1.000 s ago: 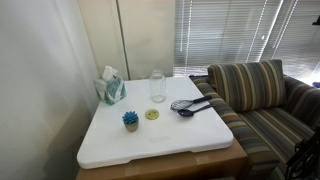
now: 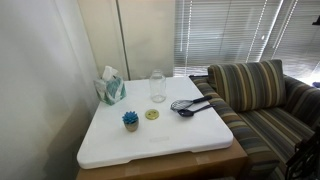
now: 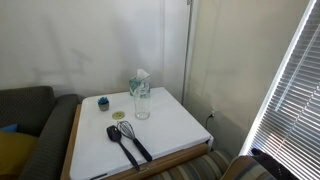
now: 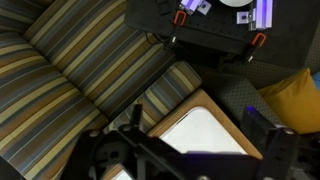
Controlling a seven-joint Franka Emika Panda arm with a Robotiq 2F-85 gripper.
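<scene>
On the white table (image 2: pixel 165 140) a clear jar (image 2: pixel 158 87) stands upright near the back. A black whisk (image 2: pixel 183 104) and a black spoon-like utensil (image 2: pixel 188 112) lie side by side toward the sofa. Near the front left sits a small blue-green plant (image 2: pixel 131 118) in a pot, with a round yellow item (image 2: pixel 152 114) close by. My gripper appears open in the wrist view, its dark fingers wide apart and nothing between them. It is away from the tabletop objects, with only a white table corner below it.
A tissue box (image 2: pixel 112 91) occupies the table's back left. Beside the table is a striped sofa (image 2: pixel 245 88); a grey one with a yellow cushion (image 3: pixel 14 150) shows in exterior view 2. The table's front right is bare.
</scene>
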